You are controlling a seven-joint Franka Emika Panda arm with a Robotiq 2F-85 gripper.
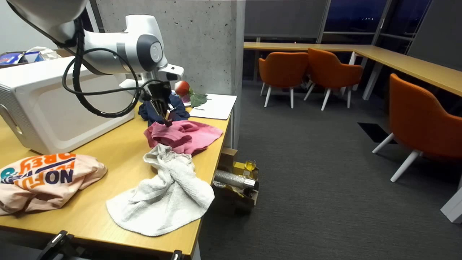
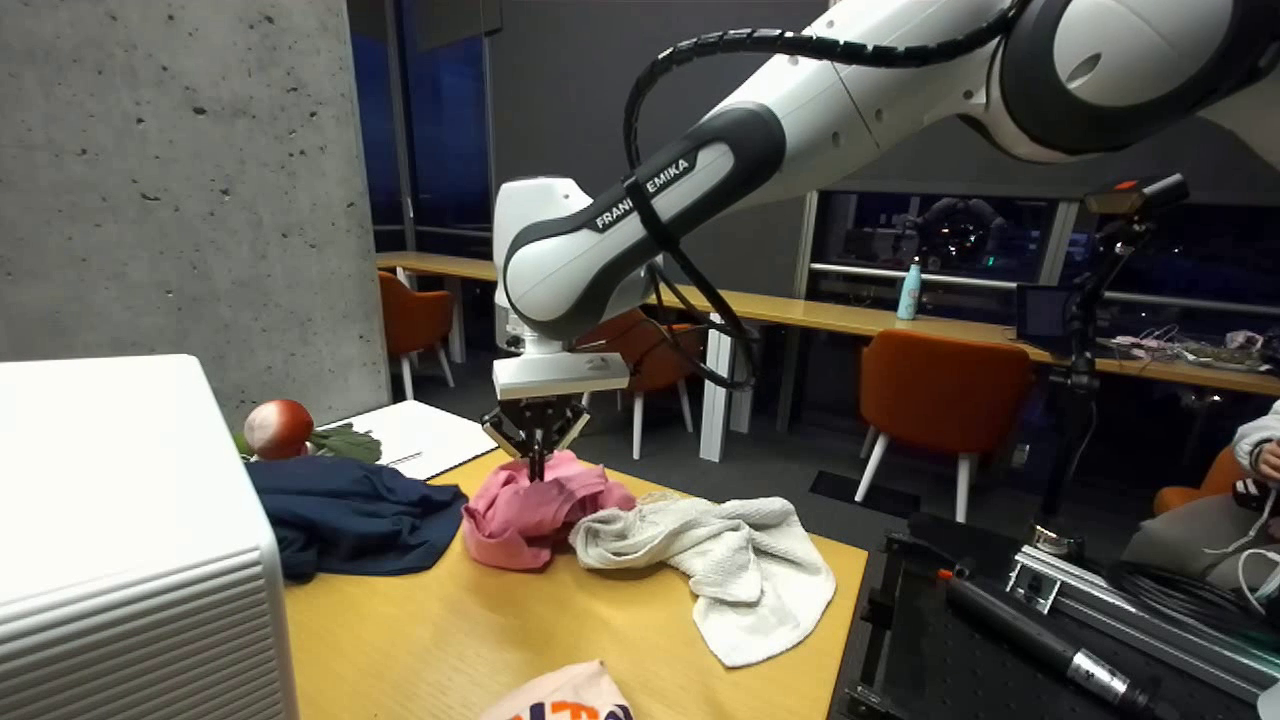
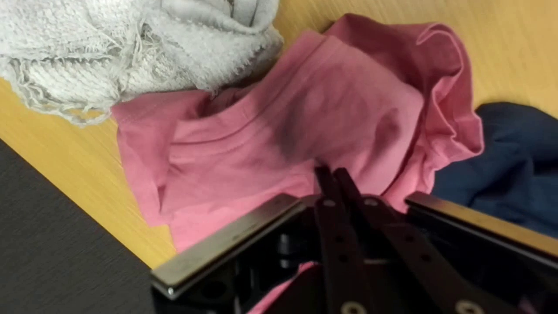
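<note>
A pink cloth (image 1: 186, 135), crumpled with a seam and folds, lies on the wooden table between a white towel and a dark blue cloth. Over it is my gripper, pointing down; its fingertips overlap the cloth in every view. In the wrist view the two fingers are close together, with only a narrow gap at the tips. Whether any pink fabric is caught there cannot be made out. The white towel (image 2: 732, 564) is spread towards the table's near end in exterior view 1, and the dark blue cloth (image 2: 348, 510) is bunched on the other side.
A large white box (image 1: 65, 102) stands along one side of the table. A peach cloth with printed letters (image 1: 47, 180) lies in front of it. Beyond the blue cloth are a red-and-white round object (image 2: 278, 428) and a white board (image 2: 420, 434). Bare tabletop shows in the middle.
</note>
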